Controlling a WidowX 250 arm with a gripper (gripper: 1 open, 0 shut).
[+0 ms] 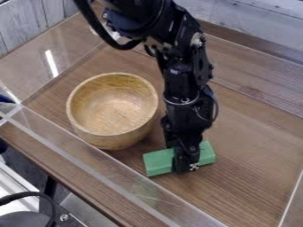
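A black robot arm reaches down from the top of the camera view, its gripper (186,156) low over a green rectangular block (159,163) on the wooden table. The gripper is shut on the block, covering its middle. The fingertips are dark and hard to make out against each other.
A round tan wooden bowl (96,134) sits left of the block. Bare table (249,133) spreads to the right and behind. A clear edge strip runs along the front left, with black cables at the lower left. A pale panel wall stands at the back.
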